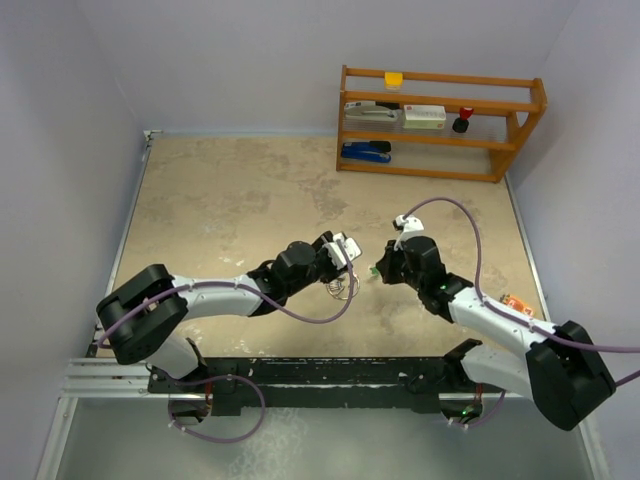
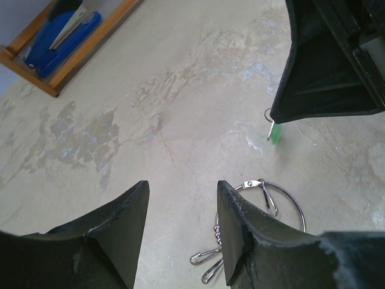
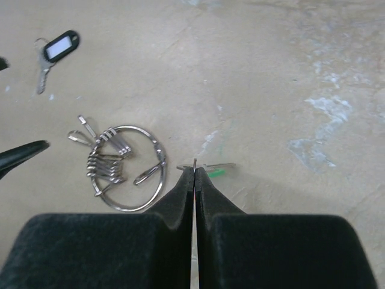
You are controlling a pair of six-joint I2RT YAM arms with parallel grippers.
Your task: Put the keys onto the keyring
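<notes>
The keyring [image 3: 118, 208], a metal ring with several small clips bunched on one side, appears to lie on the table. In the left wrist view my left gripper is open above it, and the right-hand finger hides part of the ring [image 2: 293, 200]. Just right of the keyring in the top view, my right gripper [image 1: 379, 265] is shut on the thin ring of a key with a green tag [image 2: 275, 134]. The key's blade [image 3: 221, 165] shows just beyond the fingertips, apart from the keyring. Another key with a black tag [image 3: 62, 46] lies on the table.
A wooden shelf [image 1: 440, 140] stands at the back right with a blue stapler [image 1: 366, 151] on its lowest level. An orange object [image 1: 517, 304] lies at the right edge. The back left of the table is clear.
</notes>
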